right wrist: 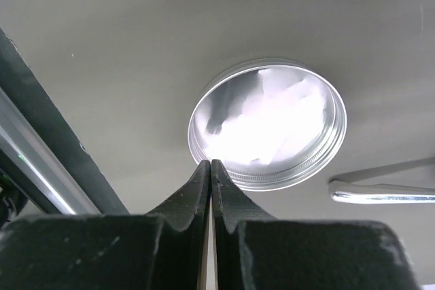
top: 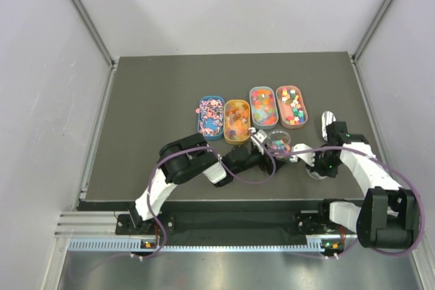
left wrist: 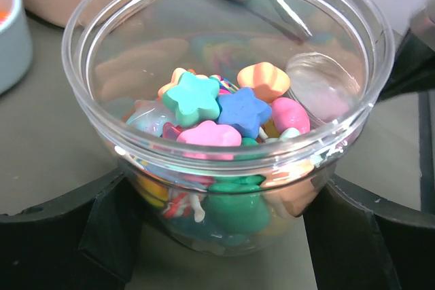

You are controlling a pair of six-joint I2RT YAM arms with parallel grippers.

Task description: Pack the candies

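Note:
A clear round jar [left wrist: 224,147] of colourful candies, stars among them, sits upright without a cover between the fingers of my left gripper [top: 264,151], shut on it. The clear, silver-rimmed lid [right wrist: 268,123] lies flat on the table, to the right of the jar in the top view. My right gripper is shut, nothing between its fingers. Its tips reach the near rim of the lid in the right wrist view, with the lid outside them; whether they touch I cannot tell. From above, the right arm hides part of the lid [top: 314,174].
Candy trays stand in a row behind the jar: blue [top: 211,137], yellow [top: 237,142], grey-blue [top: 264,127] and pink [top: 293,127]. A shiny metal handle [right wrist: 384,195] lies behind the lid. The table's front edge [right wrist: 61,137] is close. The left of the table is clear.

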